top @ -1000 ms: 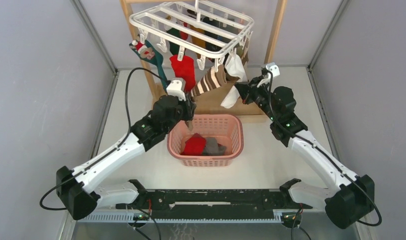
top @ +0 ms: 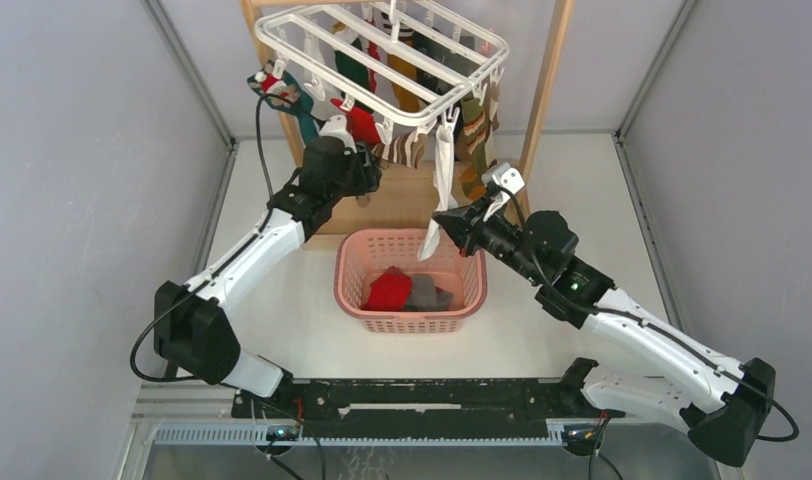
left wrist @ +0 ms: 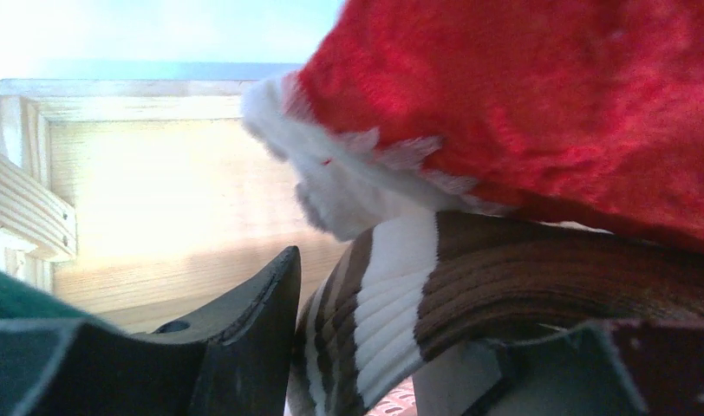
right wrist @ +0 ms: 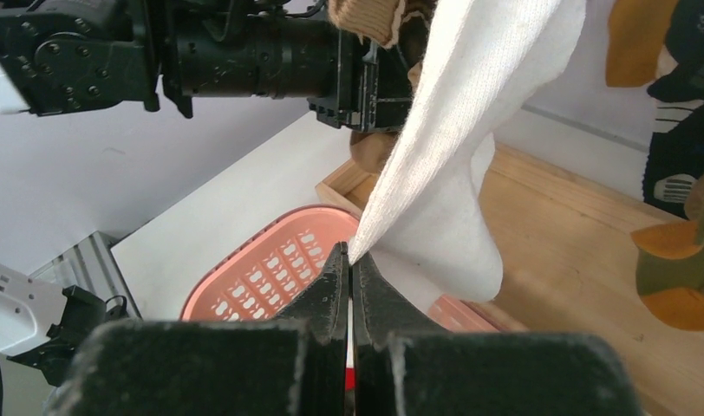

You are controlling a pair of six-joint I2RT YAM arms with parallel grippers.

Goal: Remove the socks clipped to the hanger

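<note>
A white clip hanger [top: 437, 110] hangs at the top with several socks on it. My right gripper is shut on the white sock [right wrist: 448, 165], whose edge runs into its fingertips; in the top view that sock is stretched down from a front clip. The fingers [left wrist: 253, 334] of my left gripper [top: 367, 182] stand apart. Between them passes the brown-and-white striped sock [left wrist: 396, 295], not visibly pinched. Just above it hangs a red sock with a white cuff [left wrist: 522, 104]. The left fingertips are hidden in the top view.
Below the hanger stands a pink basket [top: 343, 270] holding a red sock [top: 388, 290] and a grey one [top: 423, 295]. A wooden frame [top: 542, 100] rises on both sides of the hanger. White tabletop shows clear at left and right.
My left gripper has gone farther back, towards the hanger, and the red and striped socks are pushed back. My right gripper has shifted left and forward, with the white sock drawn straighter.
</note>
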